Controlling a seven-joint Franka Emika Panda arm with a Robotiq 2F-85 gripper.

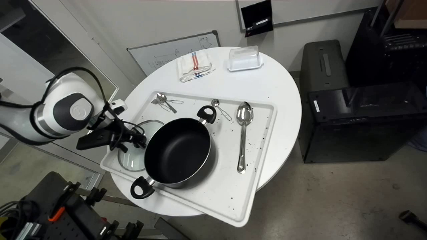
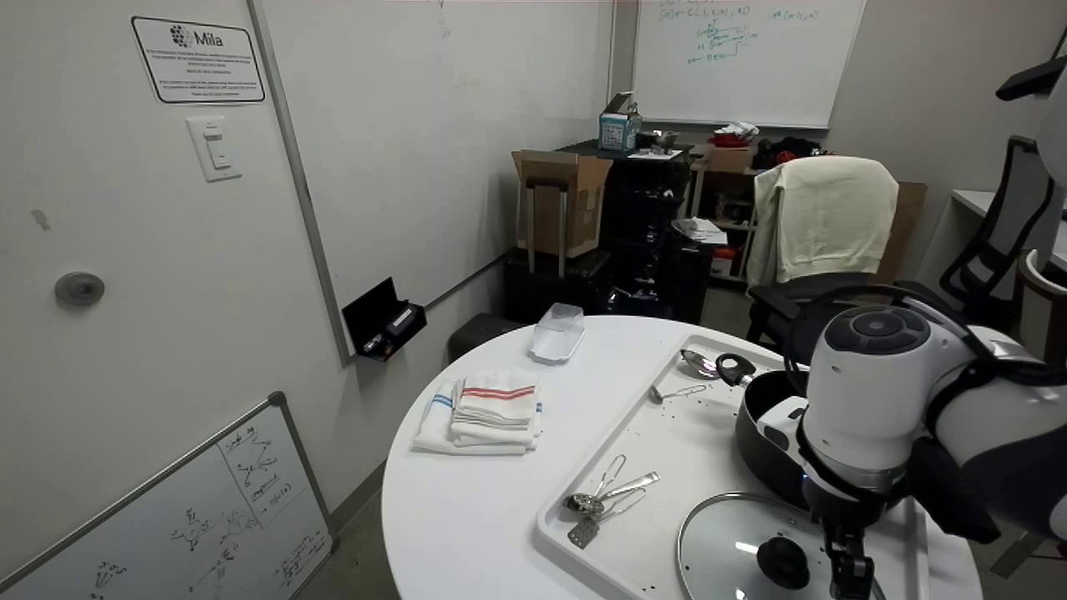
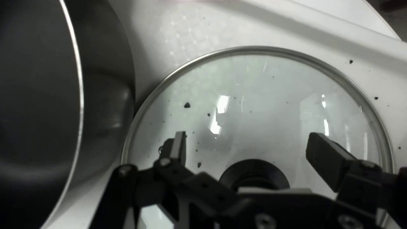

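Note:
My gripper is open above the glass lid, its two fingers far apart and nothing held between them. The clear lid (image 3: pixel 263 95) with a metal rim lies on the white tray, and its round black knob (image 3: pixel 255 173) shows between and a little below the fingertips in the wrist view. In exterior view 2 the knob (image 2: pixel 783 562) appears left of the gripper. Right beside the lid stands an empty black pot (image 1: pixel 178 152) with two loop handles. From exterior view 1, the arm hides the knob.
On the tray (image 1: pixel 228 196) lie a large slotted spoon (image 1: pixel 242 136), a small ladle (image 1: pixel 216 103) and several small utensils (image 1: pixel 162 98). A folded towel (image 1: pixel 194 66) and a clear-covered butter dish (image 1: pixel 244 58) sit on the table behind. The tray's front right is clear.

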